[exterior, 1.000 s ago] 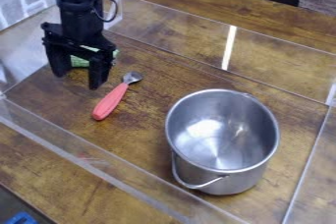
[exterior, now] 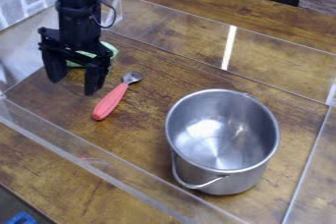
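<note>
My black gripper (exterior: 74,72) is low at the upper left, its two fingers spread apart and pointing down, with nothing visible between them. Partly hidden behind it lies a green object (exterior: 104,53). A pink-handled utensil (exterior: 112,100) with a metal end lies on the wood to the gripper's right, apart from it. A large steel pot (exterior: 222,133) with a wire handle stands at the lower right.
Clear panels border the wooden work surface (exterior: 157,61) on several sides. A blue object (exterior: 16,215) shows in the bottom left corner. The wood between utensil and pot, and behind the pot, is free.
My gripper has shifted very slightly; the utensil, green object and pot are where they were.
</note>
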